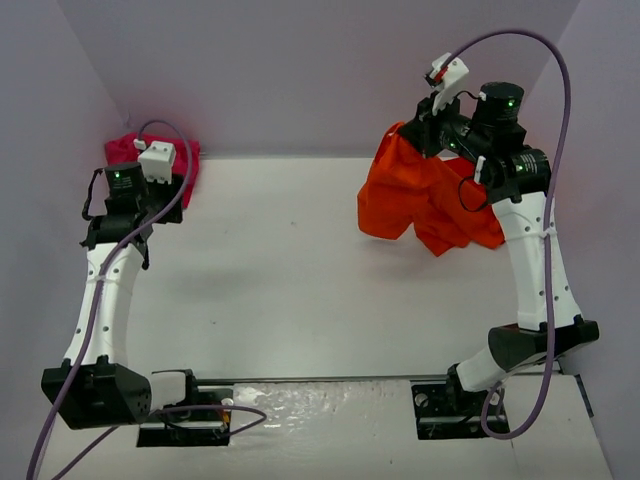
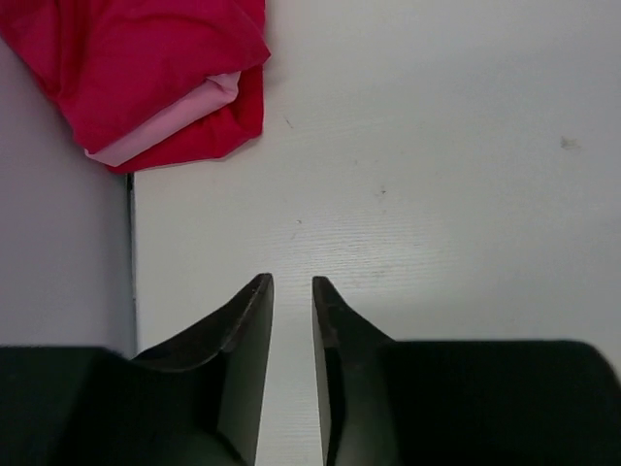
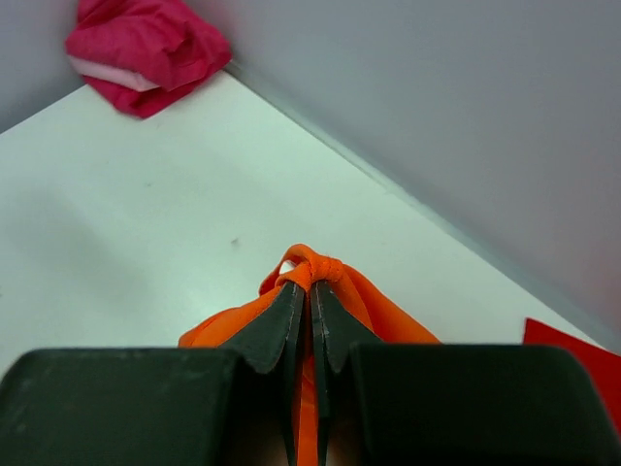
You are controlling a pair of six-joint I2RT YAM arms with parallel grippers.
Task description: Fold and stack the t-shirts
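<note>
An orange-red shirt [image 1: 420, 195] hangs crumpled from my right gripper [image 1: 418, 138], its lower part spread at the right of the table. In the right wrist view the fingers [image 3: 335, 320] are closed on a bunched fold of the orange cloth [image 3: 309, 267]. A folded crimson shirt [image 2: 165, 78] with a pink strip showing at its edge lies in the far left corner. My left gripper is over bare table just in front of that shirt, its fingertips a little apart with nothing between them.
The white table [image 1: 270, 260] is bare across its middle and front. Grey walls [image 1: 320, 80] close it off at the back and both sides. A purple cable [image 1: 548, 300] loops along each arm.
</note>
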